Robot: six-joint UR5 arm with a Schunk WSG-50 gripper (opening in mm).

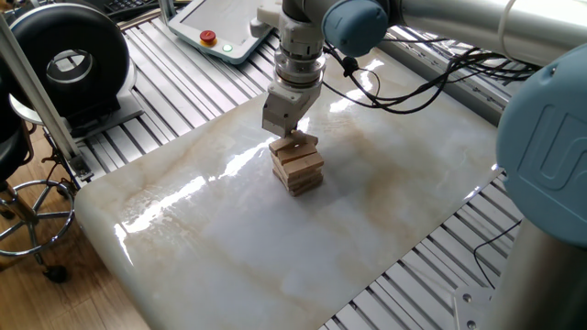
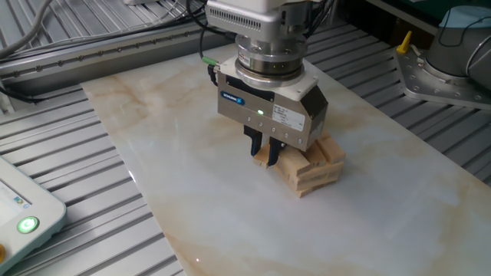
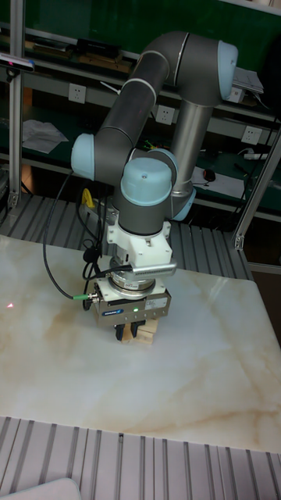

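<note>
A short stack of pale wooden blocks (image 1: 301, 171) stands near the middle of the marbled board, its layers slightly uneven. Over its far side, in exterior view 1, a top block (image 1: 293, 142) lies askew across the others. My gripper (image 2: 263, 156) points down at the stack's edge, its two black fingers (image 2: 274, 152) either side of that block. Wood fills the space between the fingers in exterior view 3, where the gripper (image 3: 129, 332) appears shut on the block. Part of the stack is hidden behind the gripper body in exterior view 2.
The glossy board (image 1: 211, 247) is clear around the stack. A teach pendant (image 1: 220, 27) with a red button lies beyond the board on the slatted table. Black cables (image 1: 413, 96) hang near the arm. A stool (image 1: 37, 202) stands off the table.
</note>
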